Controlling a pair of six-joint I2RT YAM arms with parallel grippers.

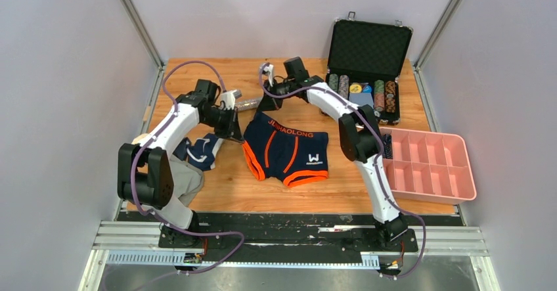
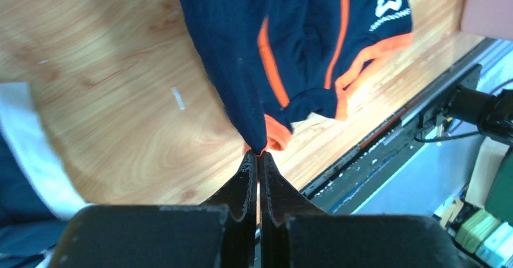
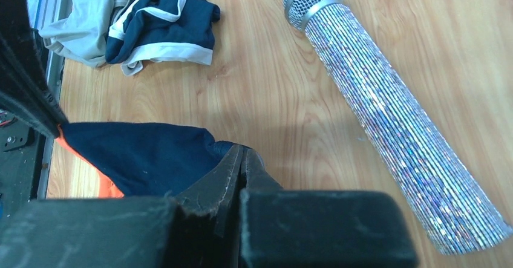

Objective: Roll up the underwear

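Note:
Navy boxer briefs with orange trim and lettering lie on the wooden table, their left side lifted. My left gripper is shut on their left leg corner; in the left wrist view the cloth runs into the fingertips. Up at the waistband's left end, my right gripper is shut on the fabric, which shows as a raised fold in the right wrist view, stretched between the two grippers.
A glittery microphone lies behind the briefs. Other garments lie crumpled at the left. An open case of chips sits back right, with a pink divided tray in front of it.

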